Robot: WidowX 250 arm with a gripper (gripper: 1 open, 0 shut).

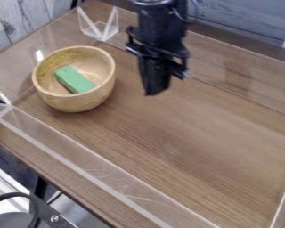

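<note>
My dark gripper [150, 78] hangs over the upper middle of the table, right of a pale wooden bowl [100, 95] that holds a green block [72, 78]. The gripper looks shut, and nothing shows between its fingers; the finger tips are small and blurred.
The wooden table [192, 165] is clear across the middle, right and front. A white angular object [100, 27] stands at the back left. Dark cables [32, 209] run past the table's front left edge.
</note>
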